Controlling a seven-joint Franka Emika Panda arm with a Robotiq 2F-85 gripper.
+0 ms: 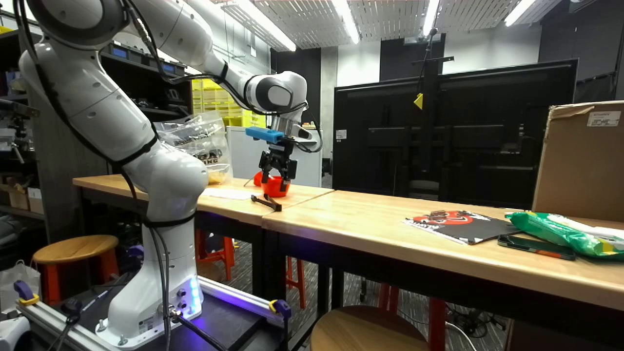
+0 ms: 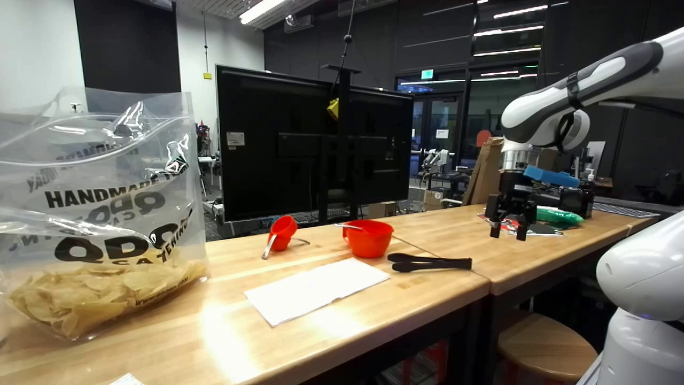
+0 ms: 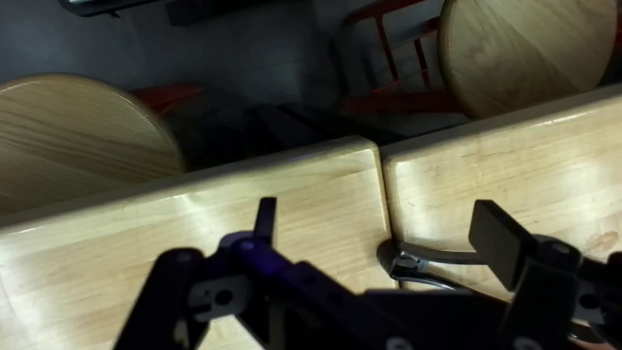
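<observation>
My gripper is open above the wooden table, its two fingers wide apart and nothing between them. Black tongs (image 2: 428, 262) lie on the tabletop; the wrist view shows their hinged end by the table seam, with the rest partly covered by my right-hand finger. Behind the tongs in exterior view 2 stands a red bowl (image 2: 370, 238) with a handle sticking out. To its left a red cup (image 2: 282, 232) rests tilted on the table. A white paper sheet (image 2: 315, 290) lies flat in front of them. A clear bag of chips (image 2: 102, 256) stands at the far left.
A black and red packet (image 1: 459, 225), a dark phone-like object (image 1: 536, 246) and a green wipes pack (image 1: 561, 234) lie on the right-hand table, near a cardboard box (image 1: 585, 158). Between the tongs and that packet the tabletop is clear. Stools stand below the table edge.
</observation>
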